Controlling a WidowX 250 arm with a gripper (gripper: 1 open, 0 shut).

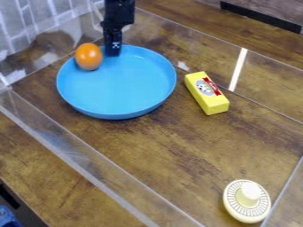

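A blue round plate (pixel 126 87) lies on the wooden table, with an orange ball (pixel 89 56) resting at its upper-left side. My dark gripper (pixel 112 44) reaches down from the top of the view to the plate's back rim, just right of and behind the orange ball. Its fingertips are small and dark here, and I see nothing held between them.
A yellow box (pixel 206 92) with a printed label lies right of the plate. A white round object (pixel 246 202) sits at the lower right. Clear plastic edging runs along the left and lower left. Bare wood (pixel 166 160) fills the middle foreground.
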